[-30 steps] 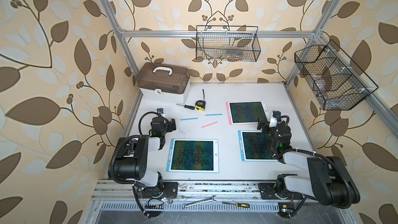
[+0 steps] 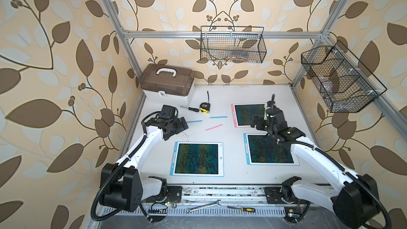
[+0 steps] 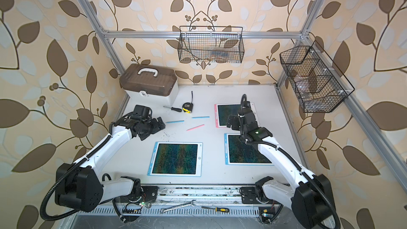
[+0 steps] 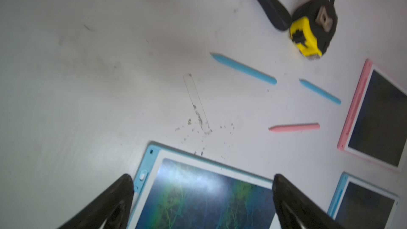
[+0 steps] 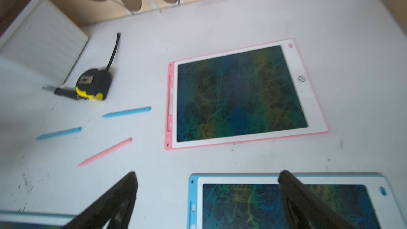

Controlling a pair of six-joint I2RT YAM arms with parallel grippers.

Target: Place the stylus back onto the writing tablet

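Observation:
Two blue styluses (image 4: 243, 68) (image 5: 126, 112) and a pink stylus (image 5: 104, 151) lie loose on the table's middle. A blue tablet (image 2: 198, 157) lies front left, another blue tablet (image 5: 284, 203) front right, and a pink-edged tablet (image 5: 239, 93) behind the latter, with an empty-looking slot on its left edge. My open left gripper (image 2: 179, 125) is above the table left of the styluses, angled down. My open right gripper (image 2: 257, 122) hovers over the right-hand tablets, facing the styluses and pink tablet. Neither has anything between its fingers.
A screwdriver (image 4: 271, 6) and tape measure (image 4: 313, 27) lie behind the styluses. A lidded box (image 2: 165, 89) stands at back left. Wire baskets (image 2: 233, 46) hang on the back and right. The table to the right of the pink-edged tablet is clear.
Both arms have extended forward. My left gripper has moved right toward the styluses and tilted down; my right gripper has moved left and slightly up. The objects have not moved.

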